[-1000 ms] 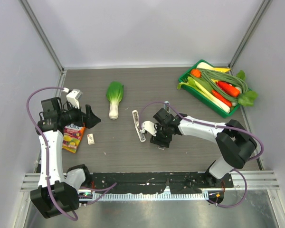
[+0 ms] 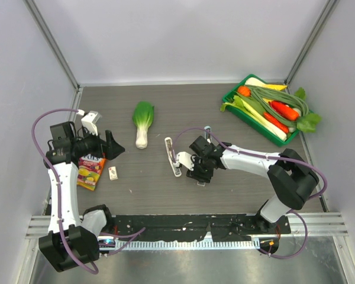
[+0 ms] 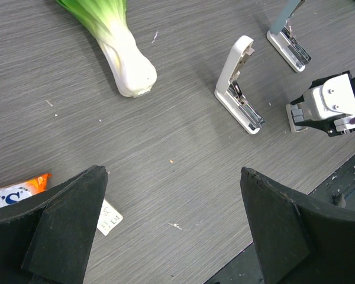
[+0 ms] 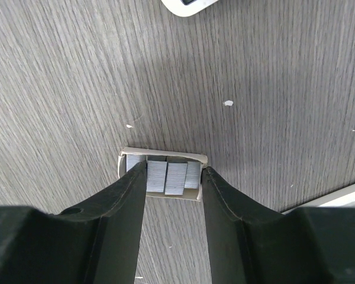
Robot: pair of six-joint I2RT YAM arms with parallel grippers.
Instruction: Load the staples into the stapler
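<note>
A small open box (image 4: 165, 152) holds several strips of silver staples (image 4: 176, 176) in the right wrist view. Over that box my right gripper points down, its fingers apart, with staple strips visible in the gap. Whether they touch any strip I cannot tell. The white stapler (image 3: 231, 74) stands on the table with its top swung up and its tray exposed. Behind it a blue-grey stapler (image 3: 282, 26) is opened in the same way. At the left, my left gripper (image 2: 115, 145) hangs open and empty over the table, well away from both staplers.
A small white box (image 2: 113, 173) and a snack bag (image 2: 90, 170) lie near the left arm. Leek-like greens (image 2: 143, 121) lie at the back, and a green vegetable basket (image 2: 257, 124) stands far right. Bare table separates the white stapler from the left gripper.
In the top view hardly anything differs; the right gripper stays over the small box with at most a slight shift. The left arm, staplers and other objects have kept their places.
</note>
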